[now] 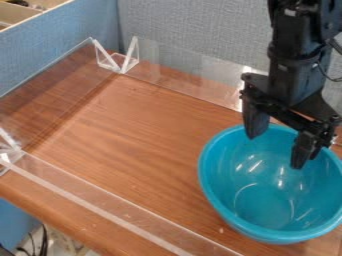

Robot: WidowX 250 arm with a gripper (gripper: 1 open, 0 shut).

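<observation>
My black gripper [278, 140] hangs over the back part of a teal plastic bowl [267, 210] on the right of the view, its fingers open and pointing down, one at the bowl's back left and one further right. Nothing shows between the fingers, and the bowl's visible inside is empty.
The wooden table [120, 130] is bare to the left and middle. Clear low walls with white corner brackets [116, 60] edge it. Grey and blue padded panels stand behind and left, with cables at the lower left.
</observation>
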